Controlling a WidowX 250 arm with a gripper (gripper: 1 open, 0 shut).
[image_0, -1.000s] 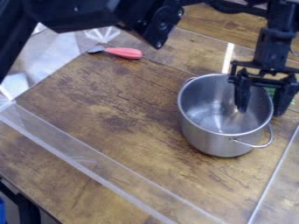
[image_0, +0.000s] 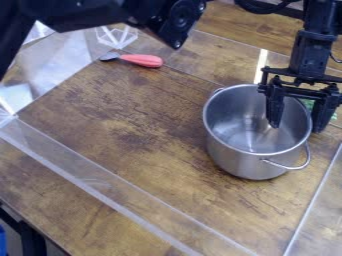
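Note:
A steel pot (image_0: 245, 150) with side handles stands on the wooden table (image_0: 120, 160) at centre right. My black gripper (image_0: 297, 108) hangs from the top right over the pot's back-right rim, its fingers pointing down. Whether it is open or shut, and whether anything is between the fingers, I cannot tell. A small green object (image_0: 325, 93) is partly hidden behind the gripper.
A spatula with a red handle (image_0: 142, 60) lies at the back left, beside clear plastic (image_0: 16, 98) at the left edge. My arm crosses the top of the view. The table left of the pot is clear.
The gripper has shifted very slightly over the pot's rim and back. The pot has not visibly moved.

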